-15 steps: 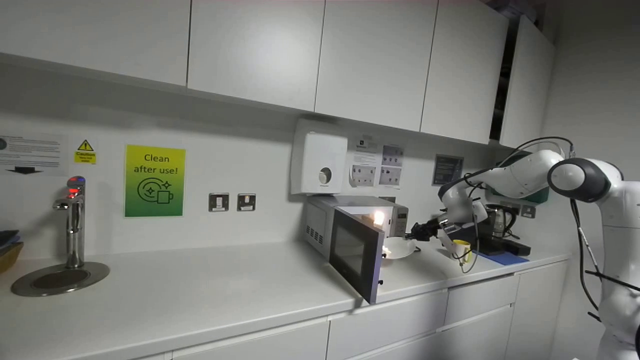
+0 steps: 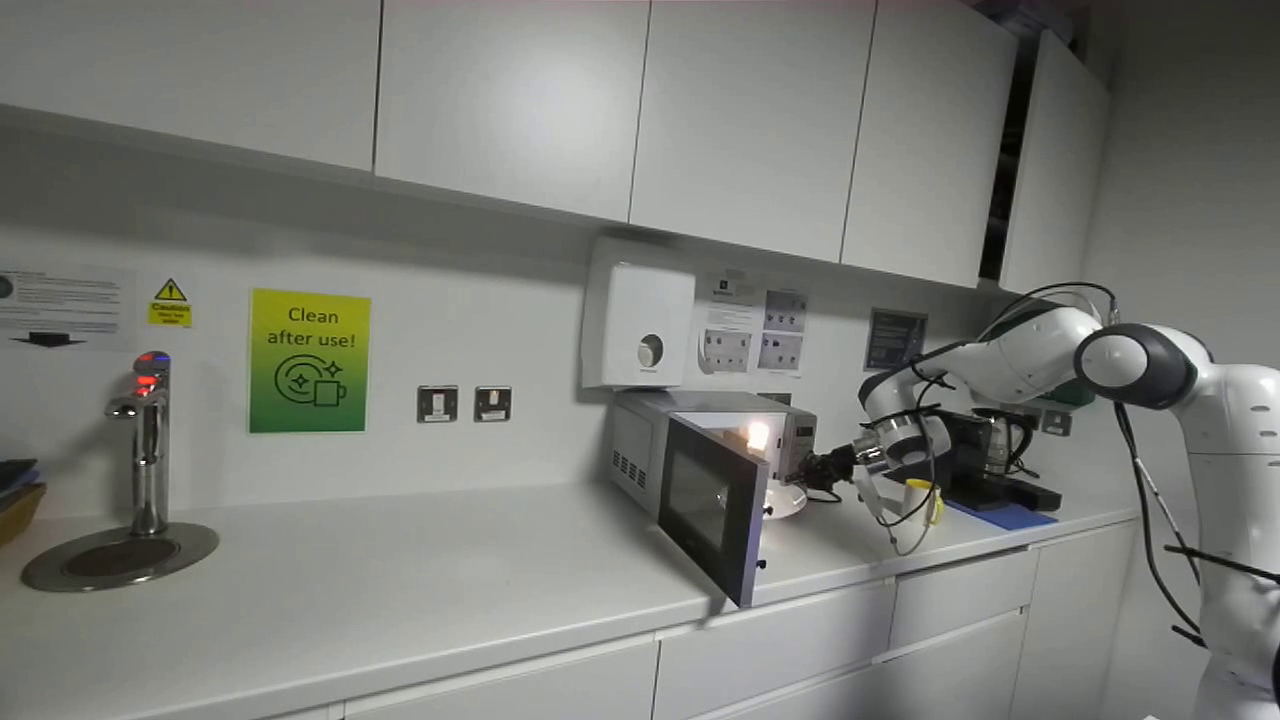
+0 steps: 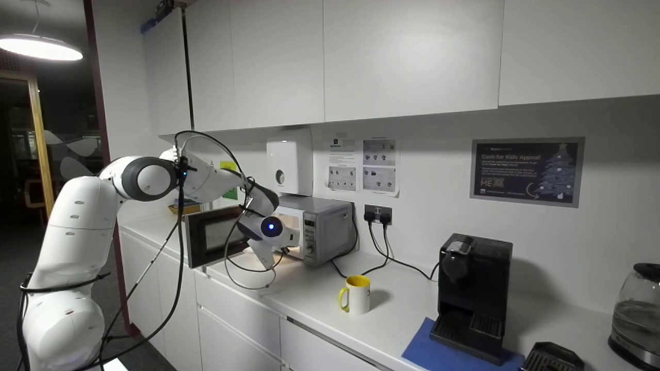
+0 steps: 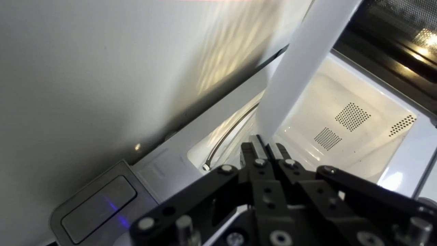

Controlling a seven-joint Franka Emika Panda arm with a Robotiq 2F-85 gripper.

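My gripper is shut on the rim of a white plate [image 4: 305, 61], which appears nearly edge-on in the wrist view and runs up and right from the fingertips. The plate [image 2: 786, 502] is tilted at the mouth of the microwave [image 3: 334, 225], partly hidden by the door in exterior view 1. Past the plate, the wrist view shows the lit cavity [image 4: 319, 110] with perforated patches on its wall. The microwave door [image 2: 710, 504] stands wide open, angled out over the counter's front.
A white mug with yellow inside [image 3: 357, 297] stands on the counter near the arm. Beyond it is a black coffee machine [image 3: 473, 297] on a blue mat [image 3: 421, 346]. Left of the microwave, the counter [image 2: 420, 564] is clear up to the tap [image 2: 149, 444].
My gripper and the plate have shifted left toward the microwave opening. More of the plate is now behind the open door. The door and mug have not moved.
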